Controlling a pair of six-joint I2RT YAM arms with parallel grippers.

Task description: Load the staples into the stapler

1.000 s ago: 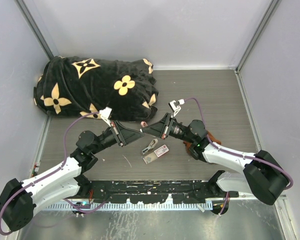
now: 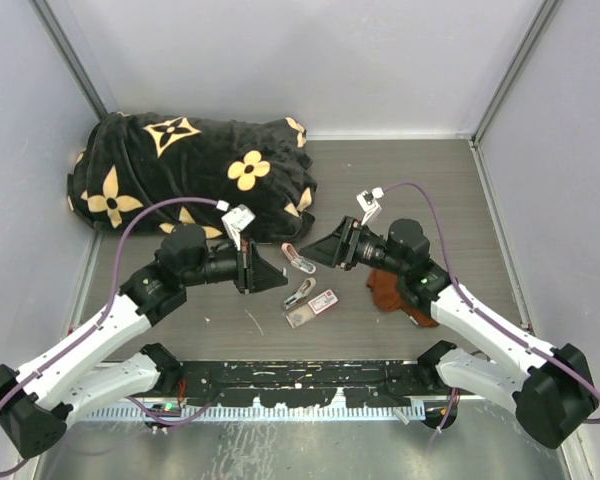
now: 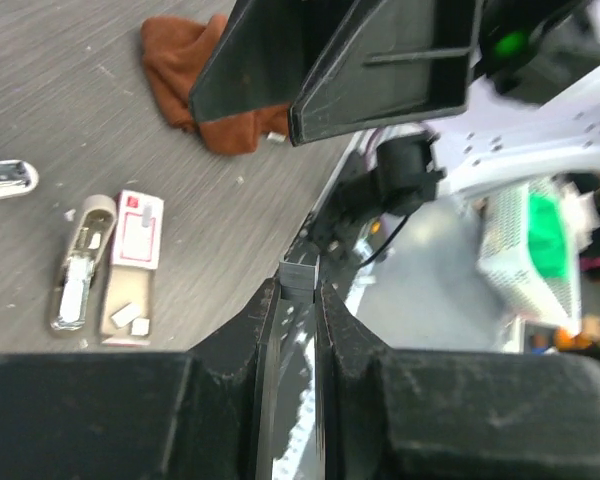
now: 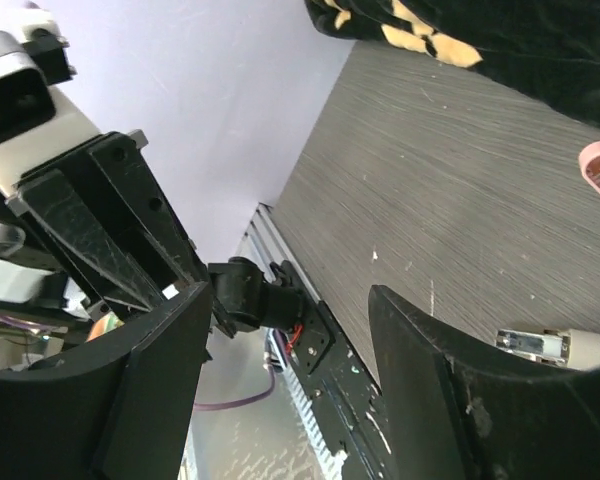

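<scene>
A small silvery strip of staples [image 3: 298, 278] is pinched upright at the fingertips of my left gripper. My right gripper is open and empty, its fingers spread beside the left one. On the table below, the beige stapler [image 3: 83, 262] lies with its metal end toward the front left. Farther back lies the pink stapler [image 2: 298, 258], partly shown in both wrist views. The staple box [image 3: 134, 268] rests beside the beige stapler, its tray showing a couple of pale staple pieces [image 3: 132, 318].
A crumpled brown cloth [image 2: 390, 293] lies under the right arm. The dark flowered cushion [image 2: 195, 175] fills the back left. A thin pale strip [image 2: 253, 321] lies on the bare table left of the box.
The two grippers' tips met in front of the cushion. Now they are apart: the right gripper has pulled back and opened, and the left has shifted a little, keeping the staples.
</scene>
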